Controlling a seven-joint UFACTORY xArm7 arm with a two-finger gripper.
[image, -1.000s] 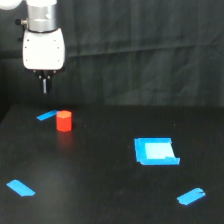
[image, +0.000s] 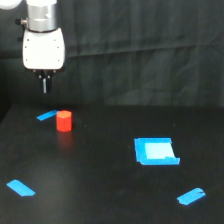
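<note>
Near the left of the dark table stands a small red block (image: 64, 121), upright and with its faces clear to see. High above and a little to the left of it hangs my gripper (image: 44, 88), its thin fingers pointing down. Air separates the fingers from the block, and they touch nothing that I can make out. At this size I cannot tell whether the fingers are open or shut. To the right lies a white square patch (image: 159, 150) edged with blue tape.
Strips of blue tape lie on the table: one strip (image: 47, 115) behind the red block, another strip (image: 20, 188) at the front left and a third strip (image: 191, 196) at the front right. A dark curtain (image: 140, 50) closes off the back. The table's middle is free.
</note>
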